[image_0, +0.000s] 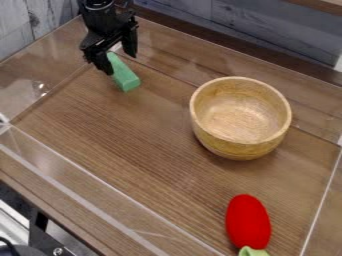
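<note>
My black gripper (107, 45) is at the upper left of the camera view, open, its fingers spread over the far end of a green block (122, 73). The block lies on the wooden table (160, 200), slanting toward the front right. Whether the fingers touch it is hard to tell.
A wooden bowl (241, 115) stands at the right. A red object (249, 219) with a green piece (254, 251) lies at the lower right. Table edges run along the left and back. The middle and lower middle are clear.
</note>
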